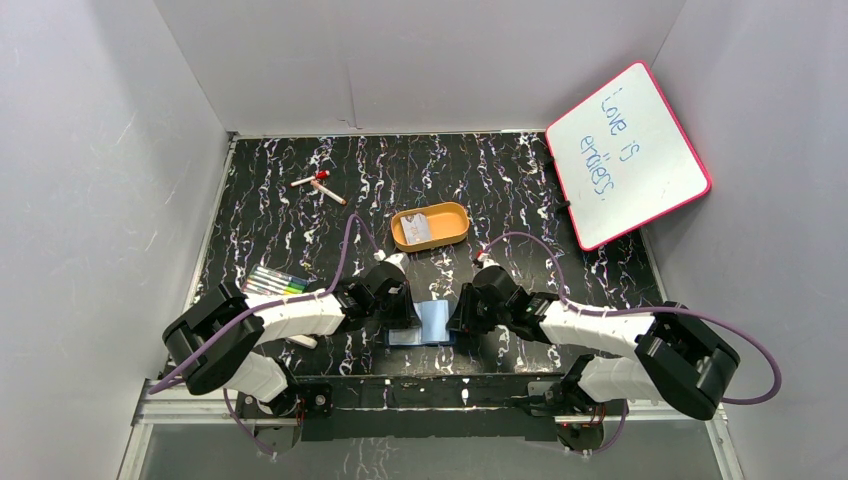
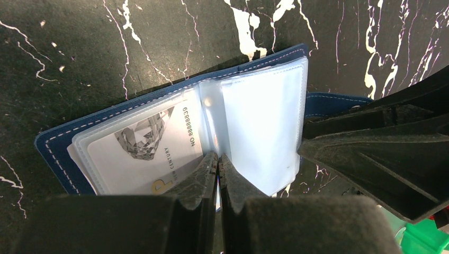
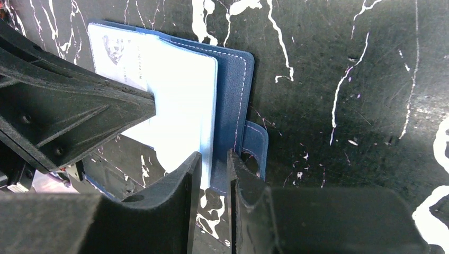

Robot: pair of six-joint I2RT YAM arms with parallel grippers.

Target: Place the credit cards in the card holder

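The blue card holder lies opened out on the table between my two arms. In the left wrist view, a white card with a diamond picture shows under its left clear sleeve; the right sleeve looks blank and pale. My left gripper is shut over the middle of the holder, nothing visible between its fingertips. From the right, my right gripper is closed on the sleeve edge of the holder, with pale sleeve and blue cover showing between its fingers. Another card rests in the orange tray.
Behind the holder stands the orange tray. Markers lie at the back left, and a pack of coloured pens sits beside the left arm. A whiteboard leans at the right. The back right tabletop is occupied by the whiteboard.
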